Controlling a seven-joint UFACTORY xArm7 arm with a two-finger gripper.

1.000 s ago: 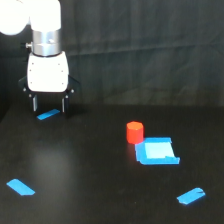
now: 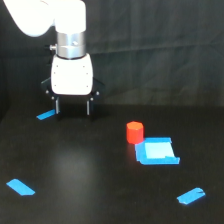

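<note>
An orange-red block (image 2: 134, 132), roughly six-sided in outline, stands on the black table at the right of centre. Just behind and left of the blue-edged pale square (image 2: 158, 149), it seems to touch or overlap that square's back left corner in the view. My gripper (image 2: 73, 106) hangs from the white arm (image 2: 72, 75) at the upper left, well away from the block. Its two thin fingers point down and stand wide apart, with nothing visible between them.
Blue tape strips lie at the front left (image 2: 20, 187), the front right (image 2: 190, 196) and near the gripper's left finger (image 2: 46, 115). A dark curtain (image 2: 150, 50) hangs behind. The table's middle and front are clear.
The arm and gripper have moved right and slightly down in the view, with the fingers still apart. The block, the pale square and the tape have stayed in place.
</note>
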